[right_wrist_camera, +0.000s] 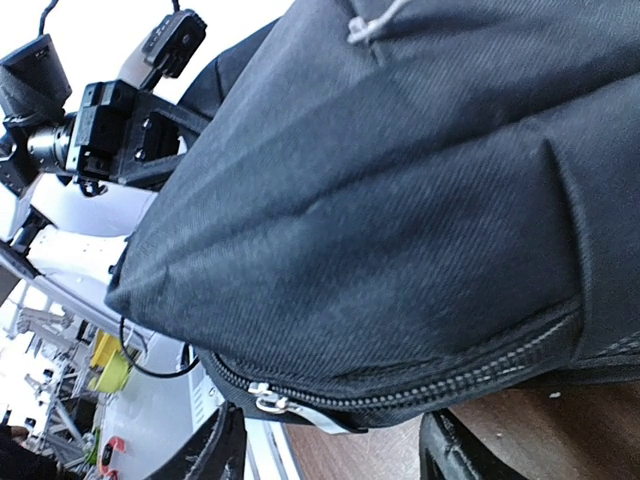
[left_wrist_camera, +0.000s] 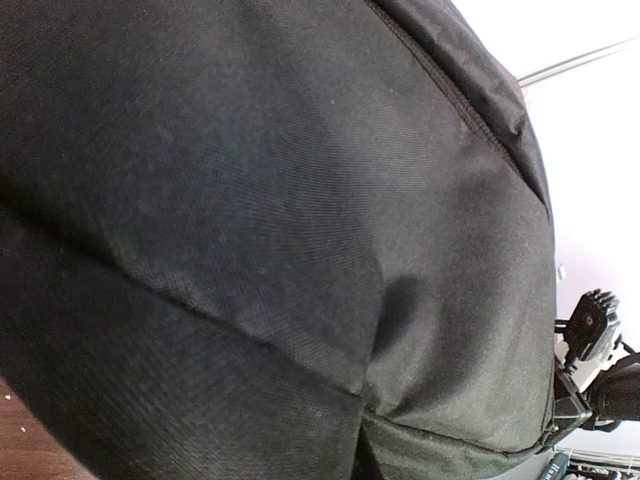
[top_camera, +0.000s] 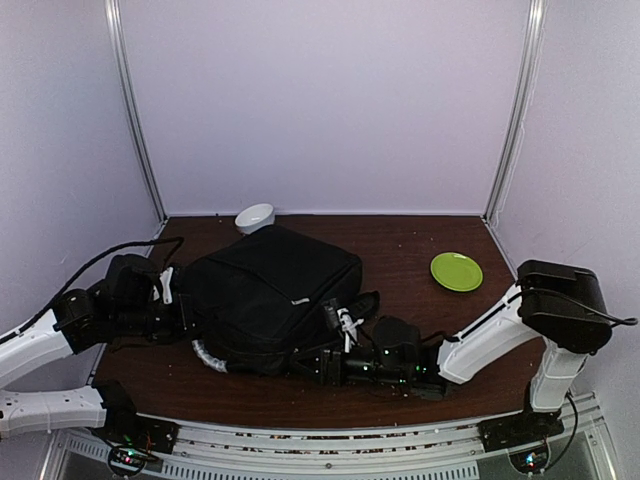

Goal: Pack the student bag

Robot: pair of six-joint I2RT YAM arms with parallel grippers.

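The black student bag [top_camera: 270, 290] lies on the left half of the table. At its left side is my left gripper [top_camera: 192, 322], its tips lost against the black cloth. Bag fabric [left_wrist_camera: 250, 200] fills most of the left wrist view, with creases gathering at the bottom centre; the fingers there can hardly be made out. My right gripper is open at the bag's front edge. In the right wrist view the zipper [right_wrist_camera: 420, 388] runs along that edge, and its metal pull [right_wrist_camera: 270, 398] with a pale tab points into the gap between the open fingers.
Behind the bag stands a white bowl [top_camera: 255, 218]. A green plate [top_camera: 456, 271] lies alone at the right. A clear bottle-like thing [top_camera: 209, 357] shows at the bag's front left. Bare table lies between bag and plate.
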